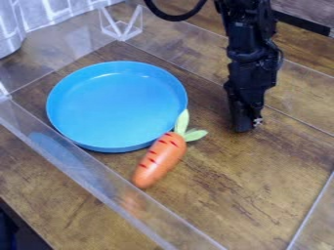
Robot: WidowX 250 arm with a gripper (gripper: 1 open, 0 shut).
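Note:
An orange toy carrot [159, 157] with pale green leaves lies on the wooden table, just below and right of a blue plate [115, 103], its leaves pointing up and right. My black gripper [243, 121] is low at the table's right side, apart from the carrot and to its upper right. It is shut, with nothing visible between its fingers.
Clear plastic walls [65, 173] run along the left and around the work area. A white object [11, 24] sits at the top left corner. The table below and right of the gripper is bare.

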